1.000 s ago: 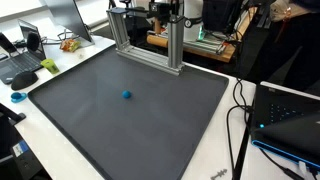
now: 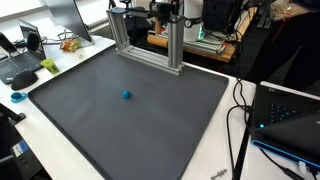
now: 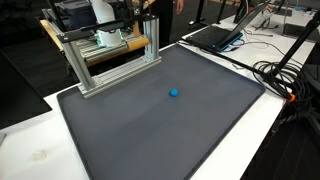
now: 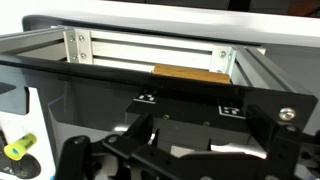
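Observation:
A small blue object (image 2: 126,94) lies alone on the dark grey mat (image 2: 80,120); in exterior view 2 the same blue object (image 3: 174,92) sits toward the mat's far side. My gripper is open in the wrist view, its dark fingers spread apart and nothing visible held between them. Beyond the fingers, an orange-brown wooden piece (image 4: 190,73) shows within a metal frame (image 4: 120,47). The blue object is outside the wrist view. In both exterior views the arm is only partly visible at the top, by the metal frame.
The metal frame (image 3: 120,76) stands at the mat's edge. Cables (image 3: 285,82) and a dark laptop (image 3: 213,38) lie beyond the mat in exterior view 2. A yellow-green object (image 4: 18,147) is at the wrist view's lower left. Most of the mat is bare.

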